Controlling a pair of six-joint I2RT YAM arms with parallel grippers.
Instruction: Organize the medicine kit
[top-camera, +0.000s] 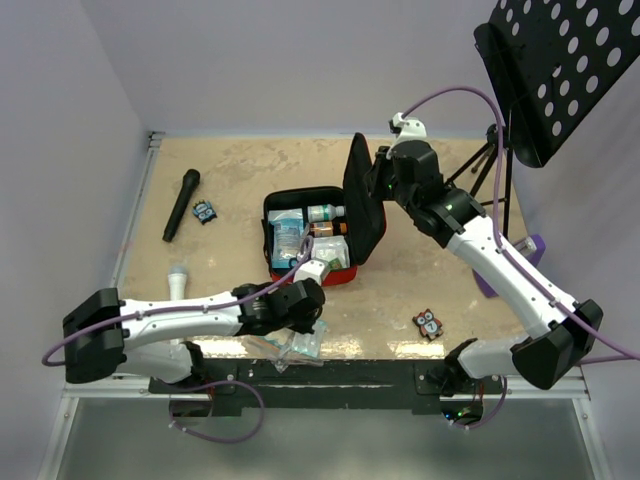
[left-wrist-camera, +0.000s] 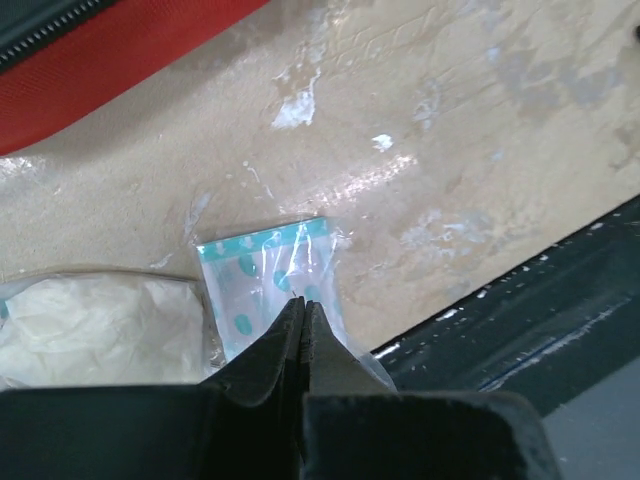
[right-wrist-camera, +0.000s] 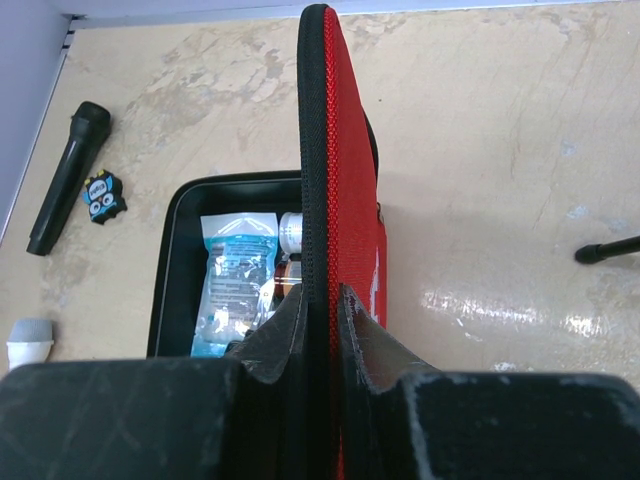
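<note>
The medicine kit (top-camera: 268, 232) is open mid-table, its lid (top-camera: 361, 205) standing up on the right. My right gripper (top-camera: 374, 180) is shut on that lid; in the right wrist view its fingers (right-wrist-camera: 283, 335) pinch the lid's edge. Inside the kit are a blue-white packet (top-camera: 288, 240), a white bottle (top-camera: 325, 213), a brown bottle (top-camera: 328, 229) and a white-green packet (top-camera: 331, 253). My left gripper is shut over a clear packet with teal dots (left-wrist-camera: 262, 275); nothing shows between its fingertips. A packet with white contents (left-wrist-camera: 105, 325) lies beside it.
The packets lie near the table's dark front edge (left-wrist-camera: 520, 320). A black microphone (top-camera: 181, 205), a white microphone (top-camera: 177, 282) and small owl figures (top-camera: 204, 211) lie around the kit. A black tripod (top-camera: 490, 160) stands at right. The table right of the kit is mostly clear.
</note>
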